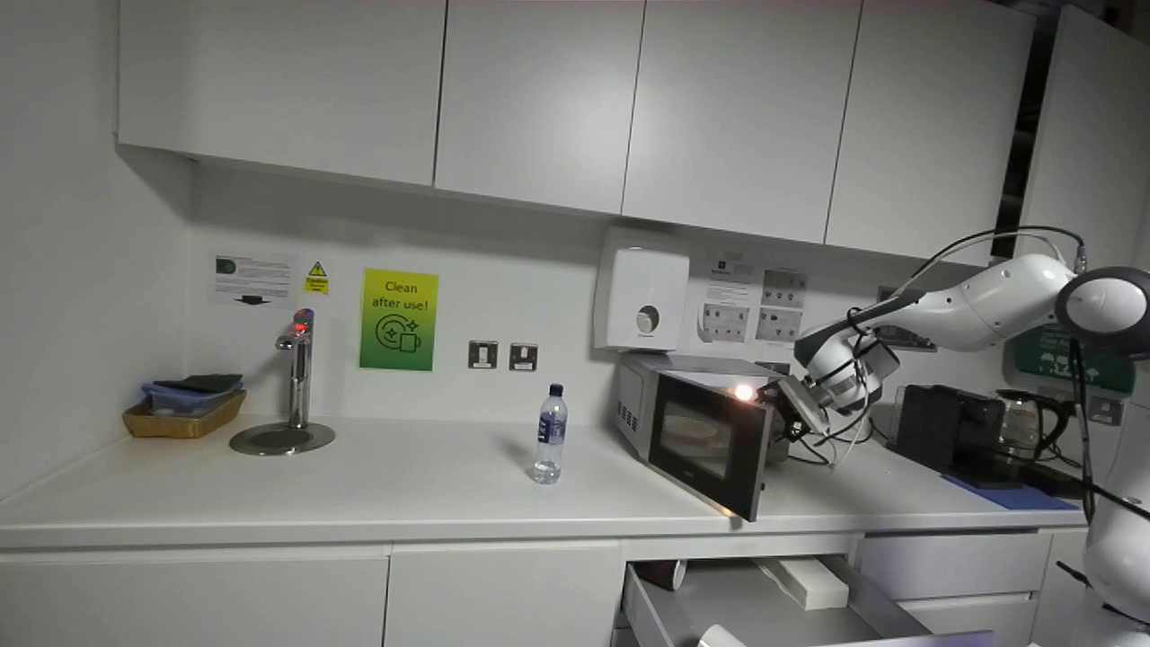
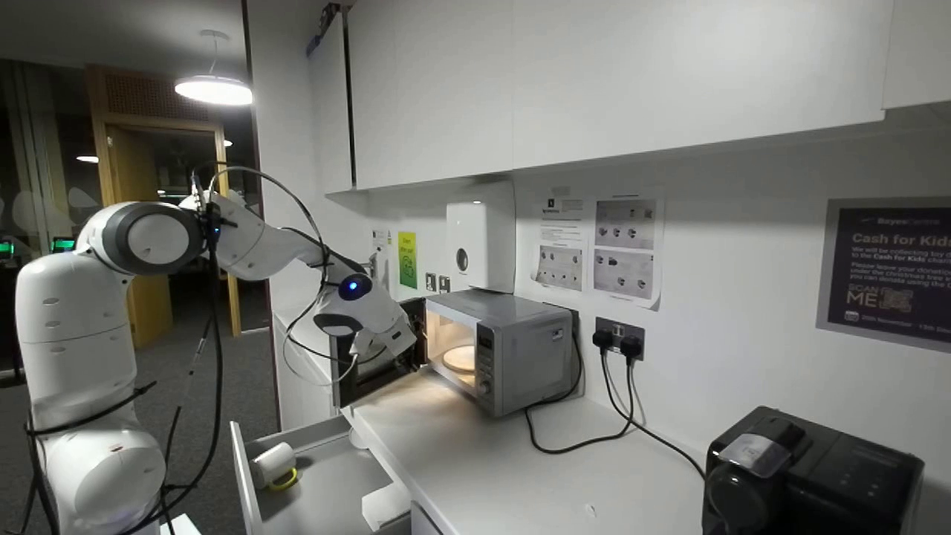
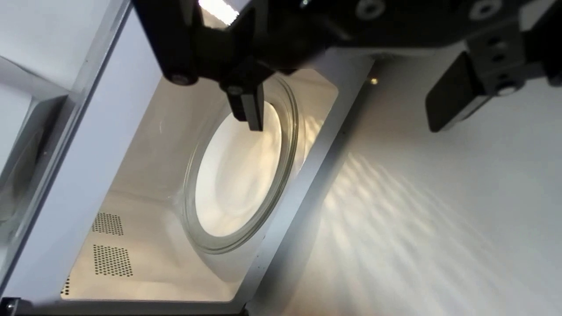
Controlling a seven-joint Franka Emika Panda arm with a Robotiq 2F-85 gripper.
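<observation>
The grey microwave [image 2: 527, 357] stands with its door [image 1: 706, 442] swung open and its inside lit. On the glass turntable [image 3: 189, 208] lies a round white plate [image 3: 237, 174]. My gripper is open with nothing between its fingers, which are spread wide in the wrist view. One finger [image 3: 255, 108] overlaps the plate in that view, while the other finger [image 3: 455, 95] appears over the counter. In exterior view 2 the hand is by the microwave's opening; the door partly hides the fingers in exterior view 1.
Below the counter [image 2: 535, 472] a drawer [image 1: 722, 593] is pulled out, holding a white mug [image 2: 274, 464] and a white box [image 1: 809, 582]. A water bottle [image 1: 550, 437] stands left of the microwave. To the right is a black coffee machine [image 1: 943, 431].
</observation>
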